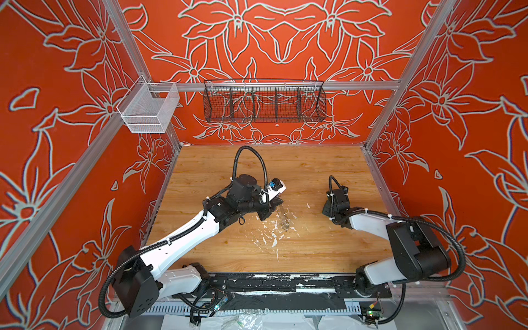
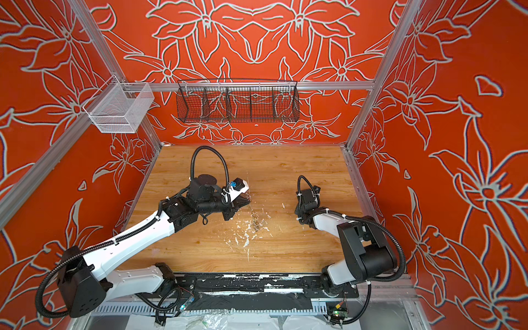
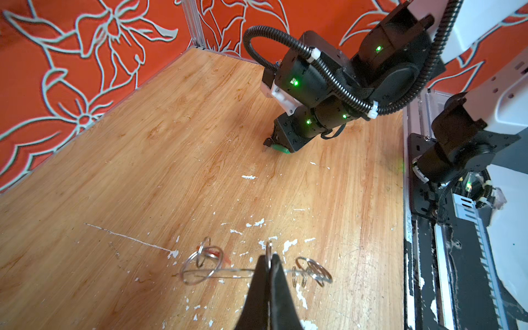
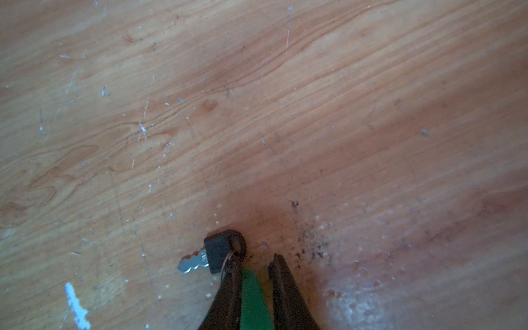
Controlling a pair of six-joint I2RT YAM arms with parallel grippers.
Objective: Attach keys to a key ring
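My left gripper is raised over the middle of the table, shut on a thin wire key ring with loops sticking out to both sides. At the table's right, my right gripper is down at the surface, part open. In the right wrist view a key with a black head and silver blade lies at its left fingertip, a small ring on it partly hidden by that finger. A green piece shows between or beneath the fingers.
The wooden table is otherwise clear apart from white scuffs. A black wire basket and a white basket hang on the walls at the back and left.
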